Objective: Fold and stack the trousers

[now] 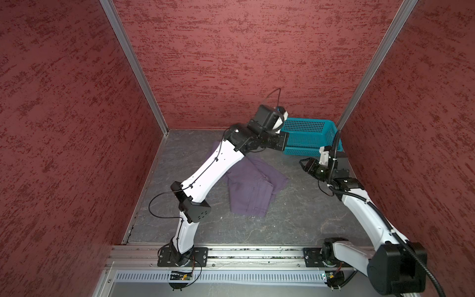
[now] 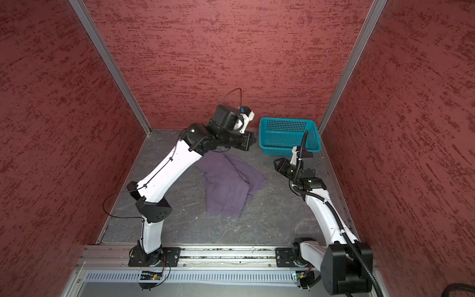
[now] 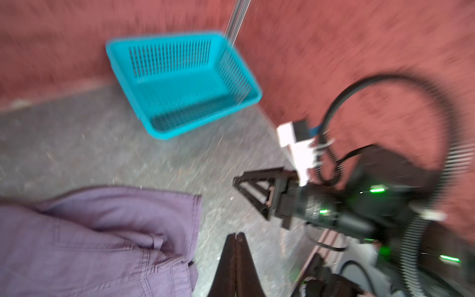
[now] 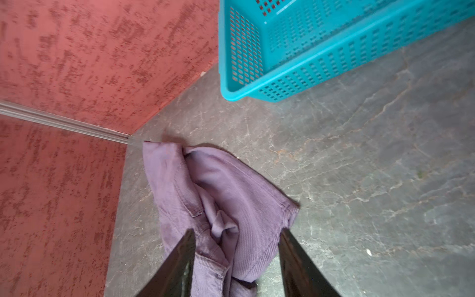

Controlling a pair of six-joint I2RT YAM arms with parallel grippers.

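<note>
Purple trousers (image 1: 249, 195) lie bunched and partly spread on the grey table, with one leg angled out to the right under a fold. My left gripper is shut, its fingertips pressed together with nothing between them. It is raised high above the trousers, and in the top left view its arm hides their upper part. To the right of the trousers, my right gripper hovers over bare table, its two fingers apart and empty. The right wrist view shows the trousers (image 4: 247, 212) from the side, with a crumpled fold near their middle.
A turquoise basket (image 2: 289, 151) stands at the back right; the left wrist view shows it empty. Red walls (image 1: 237, 64) enclose the table at the back and sides. Bare table (image 2: 277, 212) lies in front of and right of the trousers.
</note>
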